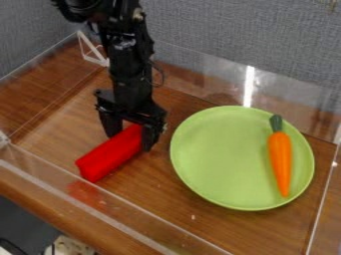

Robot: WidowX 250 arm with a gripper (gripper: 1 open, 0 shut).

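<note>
My black gripper is down low at the centre-left, open, its fingers straddling the upper right end of a red block lying diagonally on the wooden floor. Whether the fingers touch it is unclear. A green plate lies to the right, holding an orange carrot with a green top.
Clear low walls enclose the wooden surface; a grey wall stands behind. Bare wood lies left of the gripper and along the front.
</note>
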